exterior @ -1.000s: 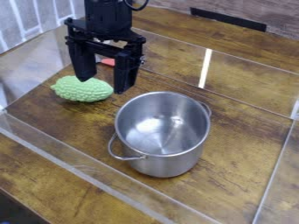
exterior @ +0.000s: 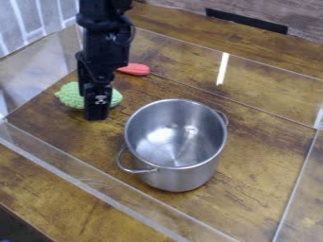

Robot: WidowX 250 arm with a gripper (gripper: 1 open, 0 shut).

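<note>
My black gripper [exterior: 96, 106] hangs at the upper left, open, its tip low over a light green knitted or textured object [exterior: 72, 95] that lies on the wooden surface and is partly hidden behind it. A steel pot [exterior: 177, 142] with two side handles stands at the centre right, apart from the gripper.
A red object [exterior: 134, 69] lies behind the arm. Clear low walls border the wooden work area [exterior: 252, 170]. The right side and the back of the surface are mostly free.
The gripper has turned from a broad side-on pose to a narrower one and shifted left, closer over the green object. The pot and green object stay put.
</note>
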